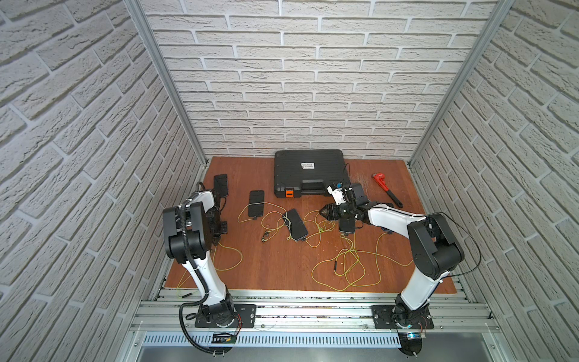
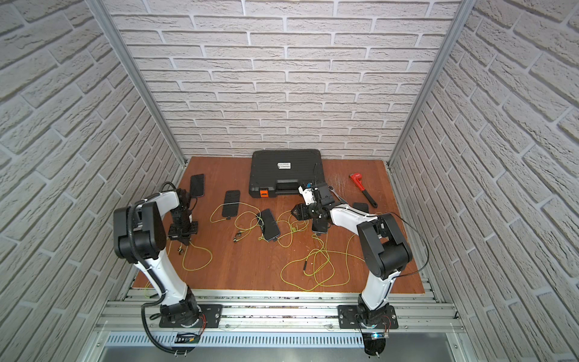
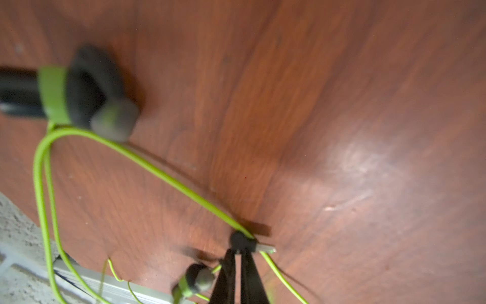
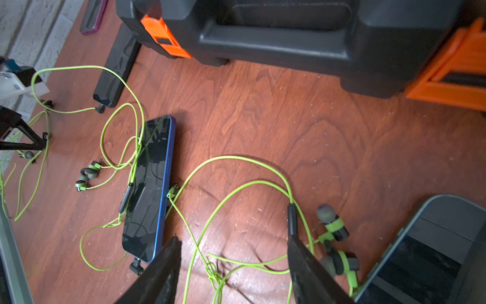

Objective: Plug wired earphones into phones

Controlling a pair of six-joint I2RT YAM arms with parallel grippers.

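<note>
In the left wrist view my left gripper is shut at a yellow-green earphone cable (image 3: 177, 185) and a small dark piece with a metal pin, apparently a plug; whether it grips them is unclear. Earbuds (image 3: 88, 96) lie nearby, blurred. My right gripper hangs part open above tangled cables, nothing seen between its fingers. Beside it are a blue-edged phone (image 4: 149, 187) with a plug at its lower end, a dark phone (image 4: 420, 258) and more earbuds (image 4: 331, 228). Other phones (image 1: 255, 198) (image 1: 220, 184) lie left of centre and at back left.
A black case (image 1: 307, 172) with orange latches stands at the back centre. A red pipe wrench (image 1: 383, 184) lies at the back right. The front centre of the table (image 1: 277, 265) is mostly bare.
</note>
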